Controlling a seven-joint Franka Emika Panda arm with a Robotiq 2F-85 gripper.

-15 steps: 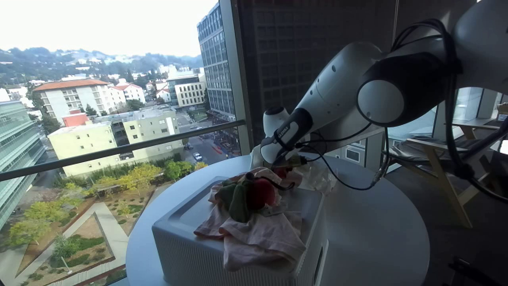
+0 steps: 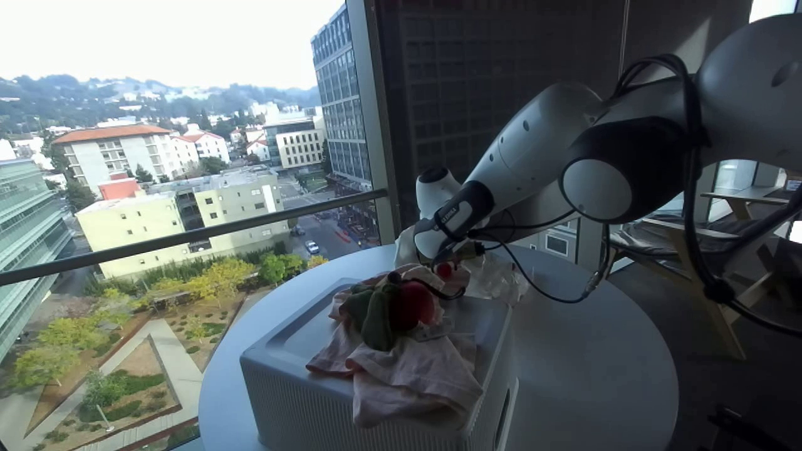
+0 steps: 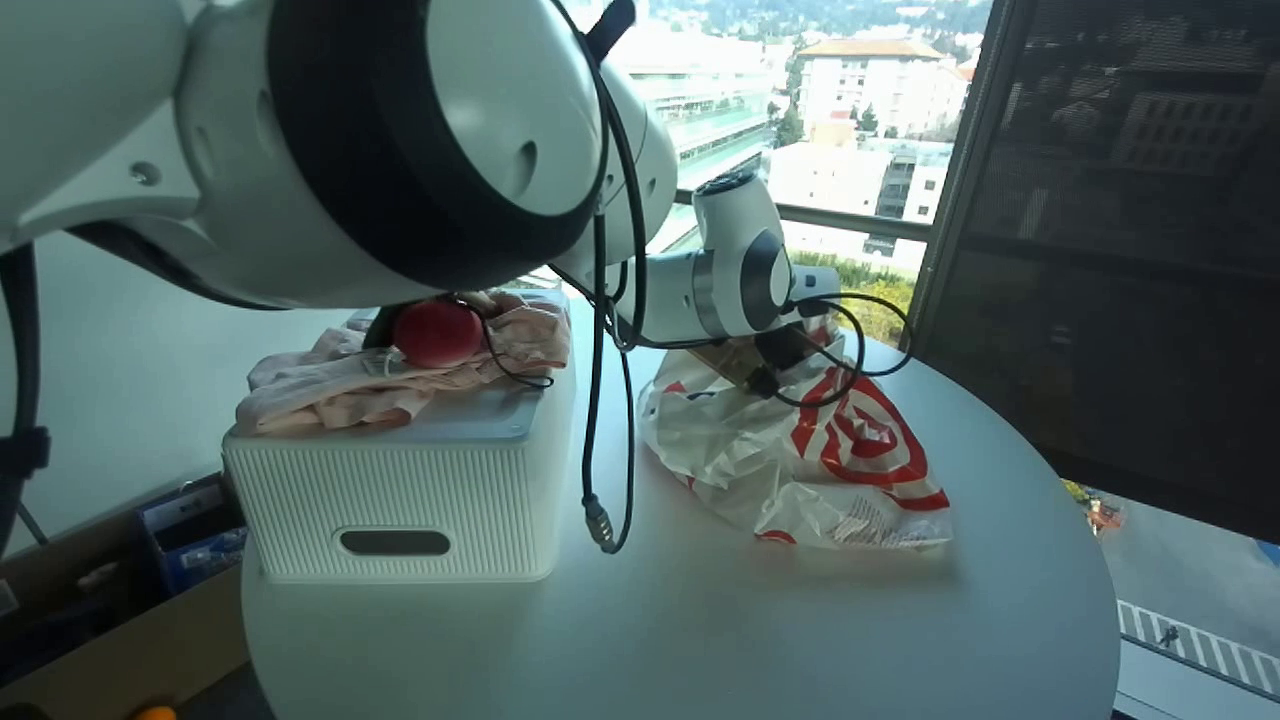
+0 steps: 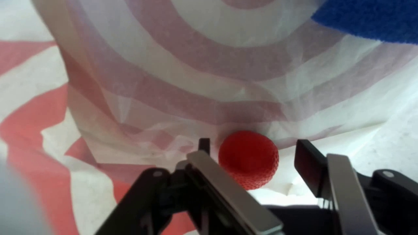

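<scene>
A round red object point(image 4: 248, 160) with a textured surface shows between the fingers of my gripper in the wrist view. The fingers stand apart; the left one is close to it and a gap shows on the right, so the fingers are not closed on it. Around and behind it spreads a white plastic bag point(image 4: 243, 94) with red rings, its film wrinkled. In exterior view 2, the arm's end reaches down to the same bag point(image 3: 816, 468), and the fingertips are hard to make out there. Part of a blue cloth-like piece point(image 4: 372, 19) enters the wrist view at top right.
A white ribbed box point(image 3: 396, 516) stands upside down or closed beside the bag, bearing a pink cloth point(image 2: 413, 376), a red round object point(image 2: 413, 304) and a green soft item point(image 2: 376, 319). Cables hang from the arm. The round table's point(image 3: 720, 624) near part is clear.
The arm's upper links have dropped slightly and its end has shifted a little. A small red spot beneath the arm's end shows more plainly now. Things on the box have not moved.
</scene>
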